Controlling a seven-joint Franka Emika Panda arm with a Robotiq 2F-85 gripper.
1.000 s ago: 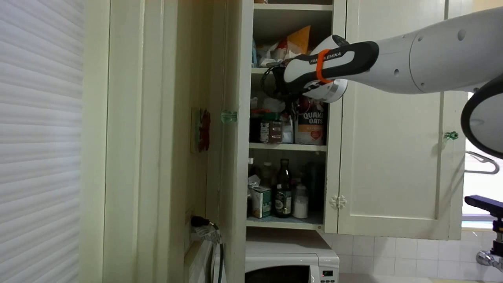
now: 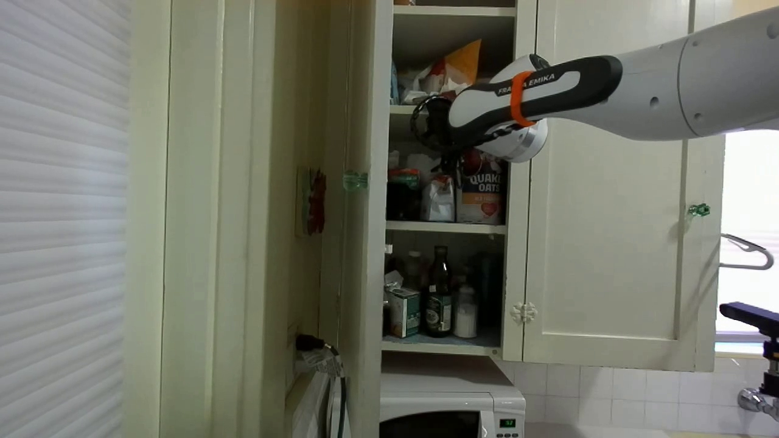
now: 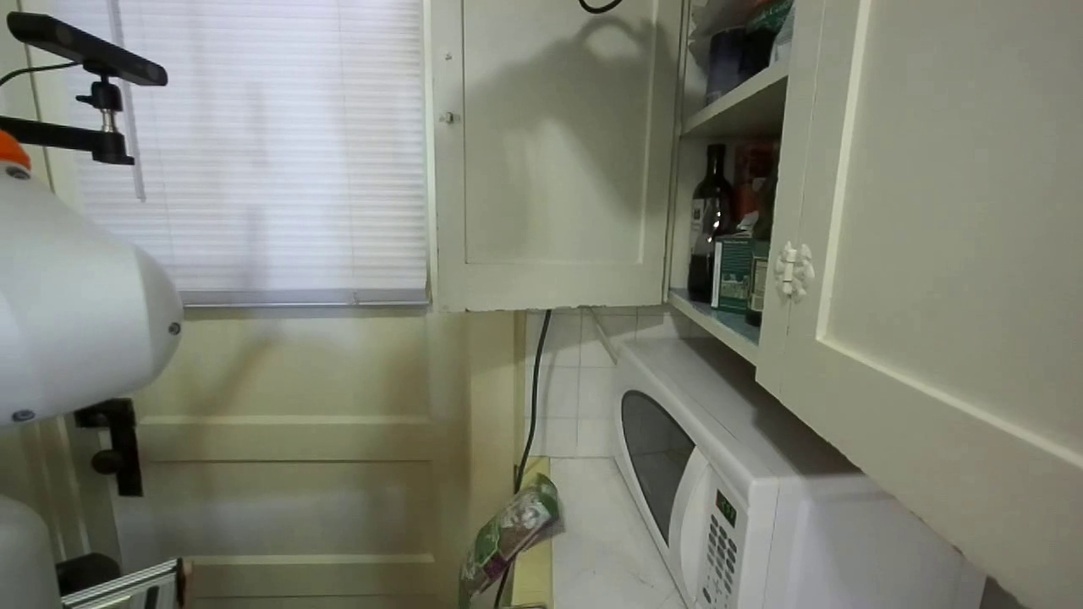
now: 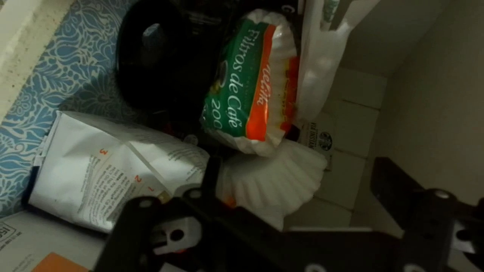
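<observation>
My gripper stands open in the wrist view, its dark fingers (image 4: pixel 393 195) wide apart with nothing held between them. Beyond the fingers lies a pack of coffee filters (image 4: pixel 238 79) in green and orange wrapping, with loose white filters (image 4: pixel 276 179) spilling below it. A white printed bag (image 4: pixel 106 167) sits to their left on the blue patterned shelf liner (image 4: pixel 97 81). In exterior view 1 the arm reaches in at the cupboard's middle shelf, above the white bag (image 2: pixel 439 198) and beside the oats container (image 2: pixel 482 188). The fingertips are hard to make out there.
A black object (image 4: pixel 152 54) with a hole is near the shelf edge. The shelf above holds bags (image 2: pixel 445 76); bottles (image 2: pixel 439 295) and a green box (image 2: pixel 403 312) fill the one below. The open cupboard door (image 2: pixel 363 241) bounds the left side. A microwave (image 3: pixel 700 467) stands underneath.
The bag with brown contents and a green top, earlier at the middle shelf's front, no longer shows there; the white bag behind is now uncovered. The arm has shifted slightly right.
</observation>
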